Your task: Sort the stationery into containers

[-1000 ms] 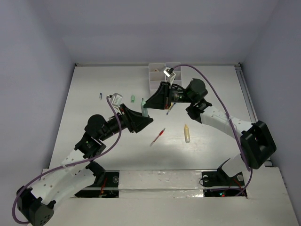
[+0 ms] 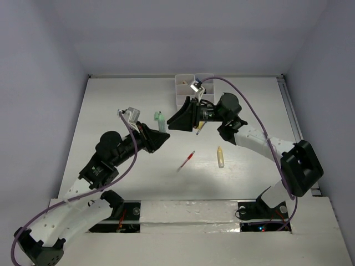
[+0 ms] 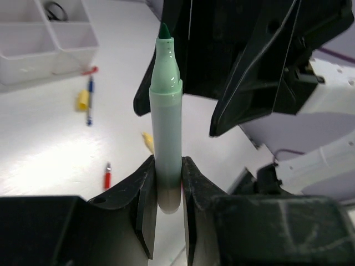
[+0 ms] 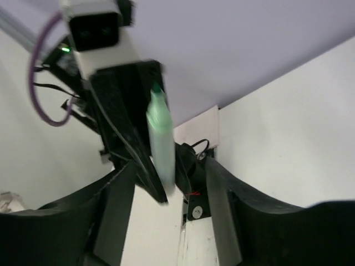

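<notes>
A light green marker [image 2: 161,122] stands upright in my left gripper [image 2: 157,138], which is shut on it, as the left wrist view shows with the marker [image 3: 166,127] between its fingers. My right gripper [image 2: 177,122] is just to the right, its fingers apart with nothing held between them; in the right wrist view the marker [image 4: 161,138] is beyond those fingers. On the table lie a red pen [image 2: 186,160], a cream-yellow marker [image 2: 220,157] and, in the left wrist view, a blue pen [image 3: 90,105] and a yellow cap [image 3: 83,99].
A white compartment container [image 2: 183,88] stands at the back centre, with dark items in one compartment [image 3: 55,14] in the left wrist view. The front middle of the table is fairly clear. Both arms take up the centre.
My left gripper has moved left with the marker, away from my right gripper, which earlier was at the marker's top and has shifted slightly left.
</notes>
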